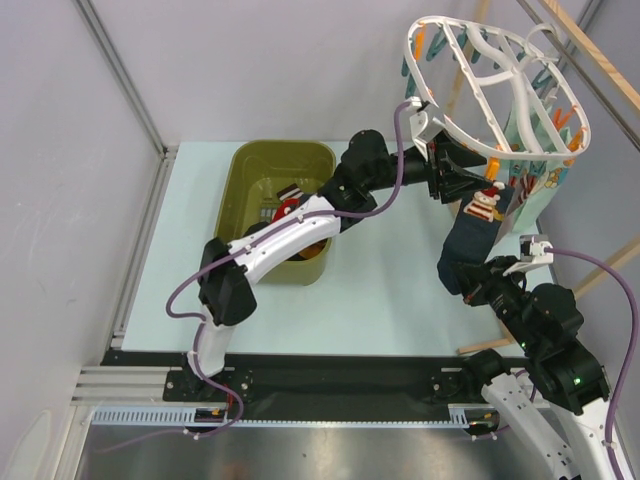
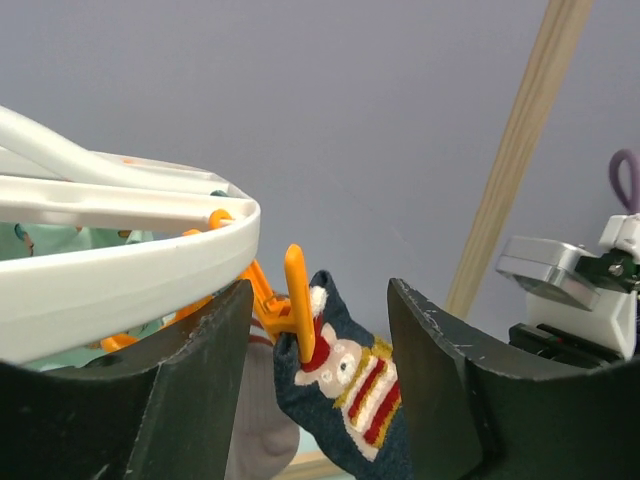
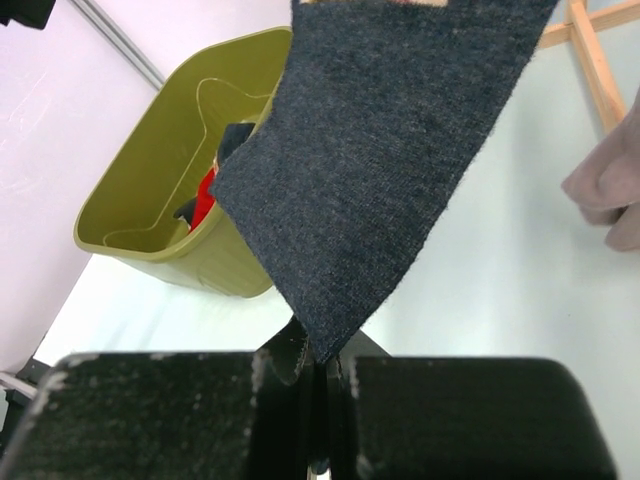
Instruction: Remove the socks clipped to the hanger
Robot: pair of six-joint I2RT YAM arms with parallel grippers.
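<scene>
A dark navy sock with a striped figure hangs from the white hanger by an orange clip. My left gripper is part open. In the left wrist view the clip and the sock's upper end show between its fingers, with gaps at the sides. My right gripper is shut on the sock's lower corner, and the dark cloth stretches upward from its fingertips. A greyish-pink sock hangs at the right of that view.
An olive bin with red and dark items inside stands on the white table. Several more clips and pale green cloth hang at the hanger's right side. Wooden poles stand close by.
</scene>
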